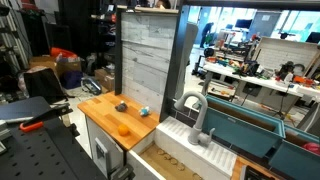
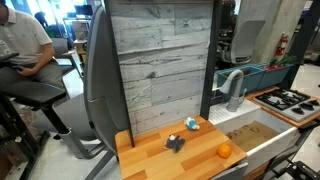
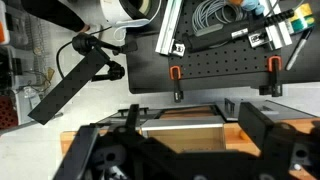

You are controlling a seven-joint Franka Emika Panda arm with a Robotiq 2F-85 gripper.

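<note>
My gripper is open in the wrist view, its two black fingers wide apart with nothing between them. An orange ball (image 2: 224, 151) rests near the front edge of the wooden counter (image 2: 155, 150). Behind it on the same counter are a small dark item (image 2: 175, 143) and a small white-and-blue item (image 2: 192, 123). To the right, below a grey faucet (image 1: 195, 115), a drawer (image 2: 255, 135) with a wooden bottom stands open. Neither exterior view shows the gripper clearly.
Coiled cable (image 3: 210, 14) and several tools lie along the top of the wrist view. A stove top (image 2: 286, 103) sits beyond the drawer. A tall panelled wall (image 2: 165, 70) backs the counter. A person (image 2: 28, 50) sits at far left.
</note>
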